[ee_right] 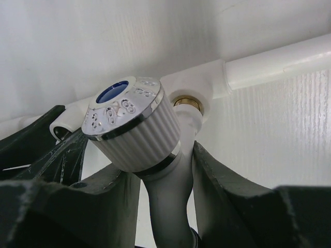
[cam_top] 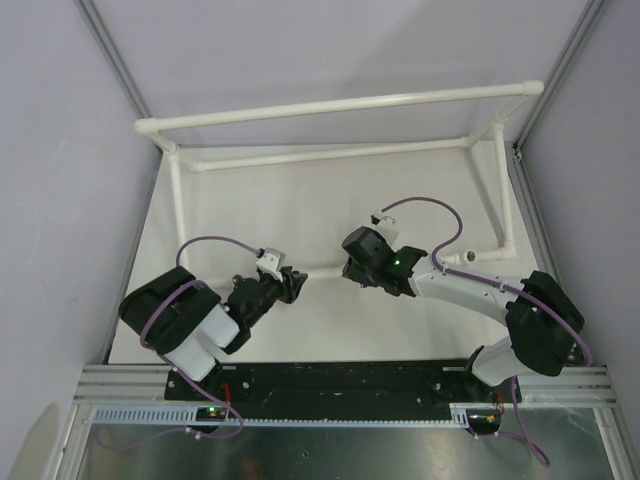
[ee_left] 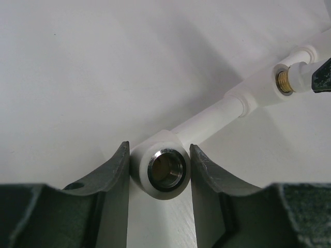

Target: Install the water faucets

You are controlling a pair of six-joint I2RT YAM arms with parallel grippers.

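A white PVC pipe frame (cam_top: 340,100) stands on the white board. In the left wrist view my left gripper has its fingers closed around a pipe fitting (ee_left: 155,150) with a bare threaded socket. My right gripper is shut on a faucet (ee_right: 132,132) with a ribbed chrome knob and blue cap. The faucet's end sits at a brass-threaded tee (ee_right: 196,77); how far it is screwed in I cannot tell. In the top view both arms reach to the lower pipe.
Another open fitting (cam_top: 465,256) is at the right of the lower pipe. The middle of the board (cam_top: 270,210) behind the arms is clear. The upper rail spans the back.
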